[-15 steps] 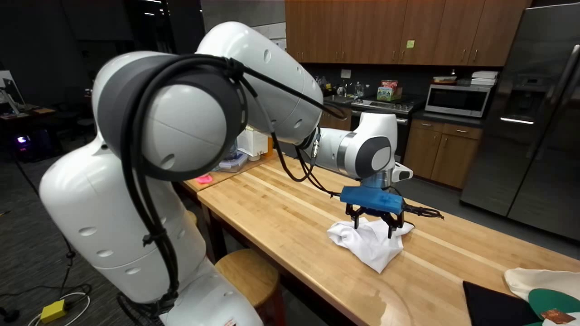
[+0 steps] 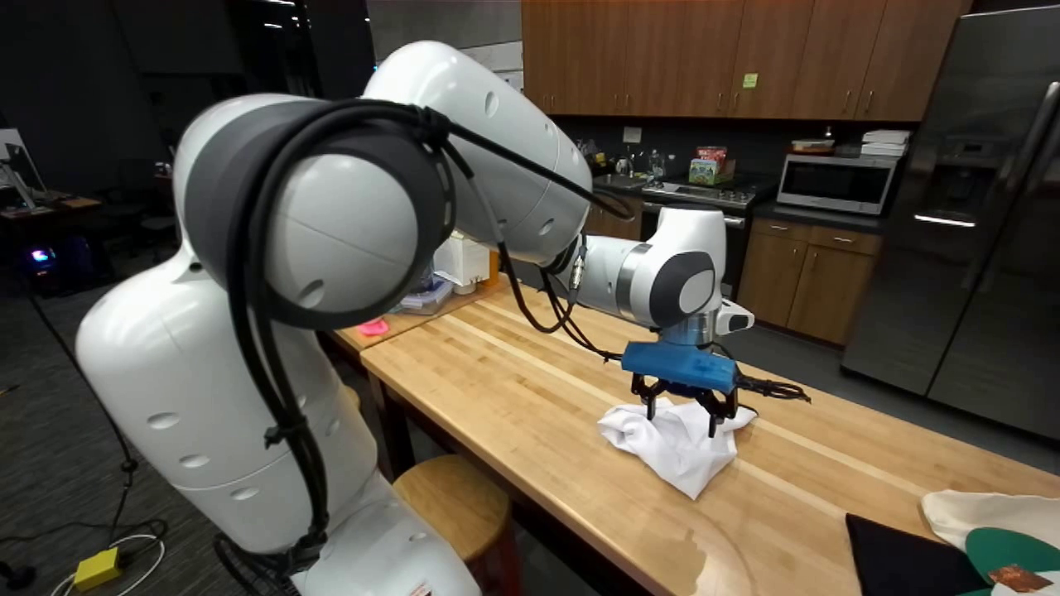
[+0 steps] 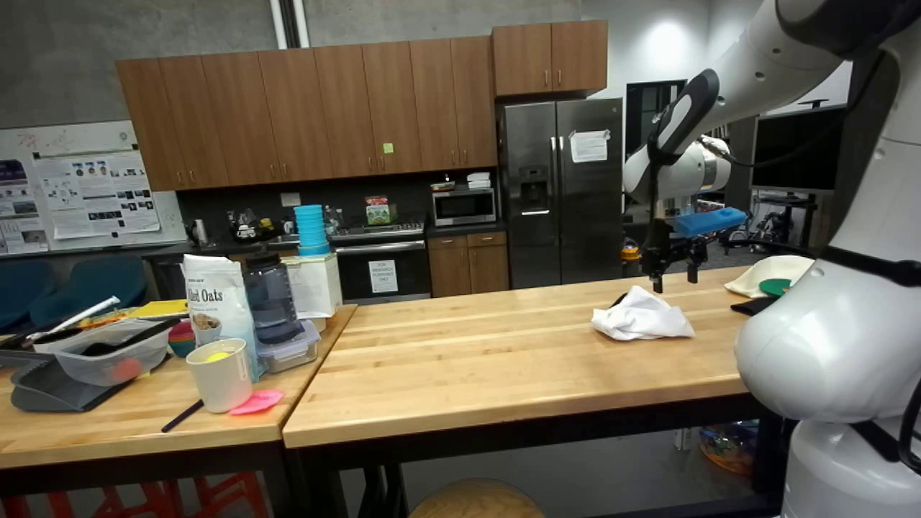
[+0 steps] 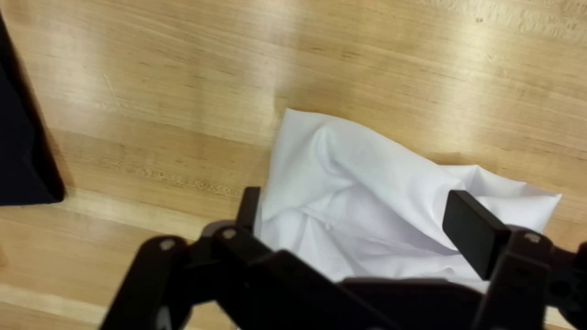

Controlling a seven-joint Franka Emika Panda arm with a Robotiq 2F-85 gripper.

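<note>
A crumpled white cloth [image 2: 671, 452] lies in a loose heap on the wooden table; its folds [image 4: 379, 181] fill the lower middle of the wrist view. Over it, pointing down, hangs my gripper [image 2: 681, 419], its black fingers spread wide and apart. In exterior view 2 the gripper [image 3: 675, 280] appears above and slightly behind the cloth [image 3: 643, 316], with a gap below its tips. Nothing is pinched between the fingers. A small dark edge shows at the cloth's far side; what it belongs to is hidden.
A black cloth [image 2: 899, 558], a cream cloth [image 2: 984, 511] and a green round piece [image 2: 1009, 548] lie at the table's right end. The table's left stretch [image 3: 449, 345] is bare. A side table holds an oats bag [image 3: 220, 302], a cup [image 3: 220, 380] and bins.
The arm's upper links have shifted very slightly to the right. Gripper and white cloth look the same as before.
</note>
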